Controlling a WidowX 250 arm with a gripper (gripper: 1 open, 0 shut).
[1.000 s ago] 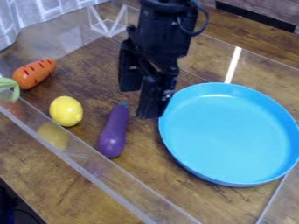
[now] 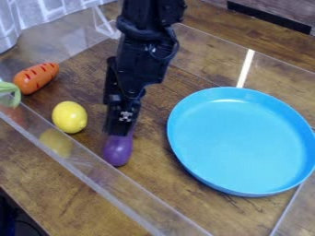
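Observation:
The black gripper (image 2: 121,114) hangs low over a purple eggplant (image 2: 118,150), its fingers open and covering the eggplant's upper end; whether they touch it I cannot tell. A yellow lemon (image 2: 70,117) lies to the left of the fingers. A large blue plate (image 2: 240,143) sits to the right.
An orange carrot (image 2: 36,77) lies at the upper left, near a green-topped item (image 2: 7,92) at the edge. A clear plastic wall runs diagonally across the lower left. The wooden table is bare at the back right.
The gripper has moved left and down from beside the plate to over the eggplant, now hiding its upper part. The other objects look unmoved.

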